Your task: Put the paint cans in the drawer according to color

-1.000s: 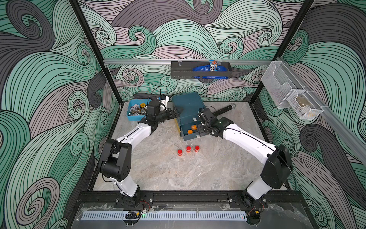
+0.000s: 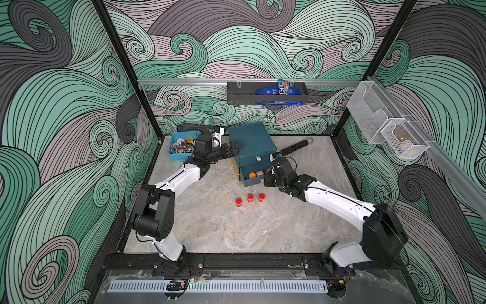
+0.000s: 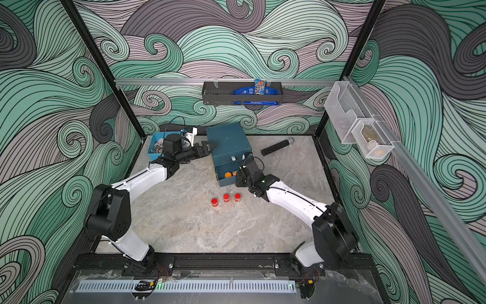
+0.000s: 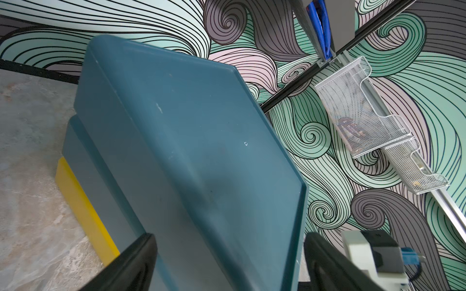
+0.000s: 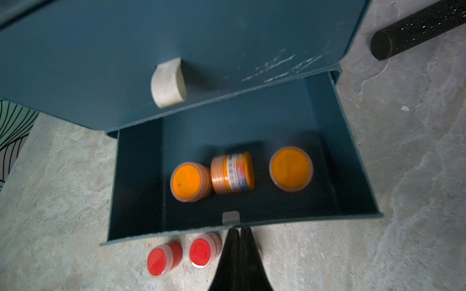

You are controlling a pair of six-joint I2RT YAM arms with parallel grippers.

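The dark blue drawer (image 5: 140, 231) stands pulled out of its cabinet (image 2: 251, 139). Inside are three orange paint cans: one upright at the left (image 5: 186, 182), one on its side in the middle (image 5: 233, 173), one upright at the right (image 5: 291, 168). Three red-lidded cans (image 2: 238, 202) (image 2: 250, 197) (image 2: 261, 197) rest on the table before the drawer. My right gripper is shut, nothing visible between its fingers, at the drawer's front edge near the small tab. My left gripper is open at the cabinet's left side; contact cannot be told.
Behind the left arm sits a blue bin (image 2: 177, 152) of mixed items. A black mesh cylinder (image 2: 296, 146) lies right of the cabinet. A yellow drawer edge (image 4: 87, 208) shows low on the cabinet's left. The front of the table is clear.
My right gripper moved from above the drawer to its front edge. The middle orange can shifted toward the drawer front. The left arm stayed still.
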